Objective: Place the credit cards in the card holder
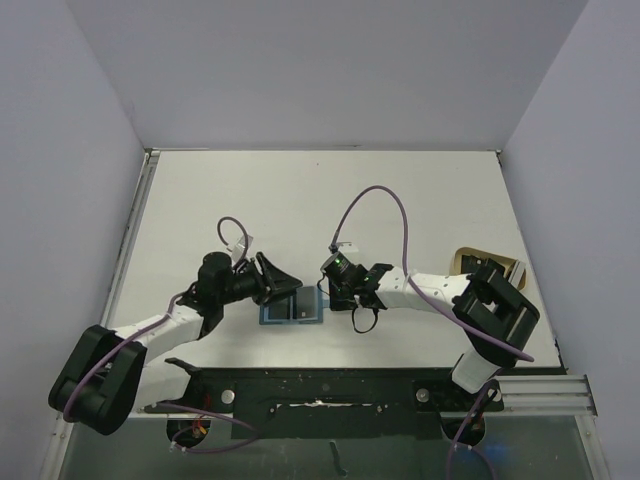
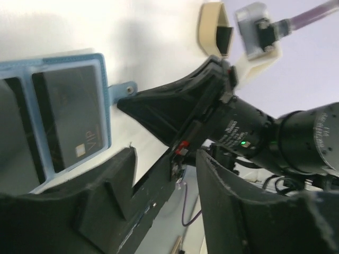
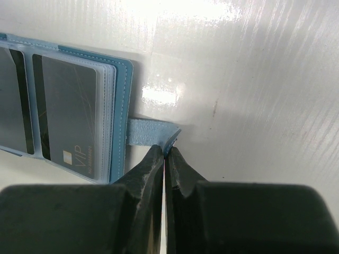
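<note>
The blue card holder (image 1: 308, 306) lies open on the white table, dark cards in its clear pockets; in the right wrist view one card (image 3: 69, 116) reads VIP. My right gripper is shut at the holder's blue strap (image 3: 140, 132), whose tip is bent up at the fingertips. My left gripper is open above the holder, nothing seen between its fingers; in the top view it hides part of the holder's left half.
At the table's right side stands a cardboard box (image 1: 470, 255) with dark contents, partly under the right arm. The back and middle of the table are clear.
</note>
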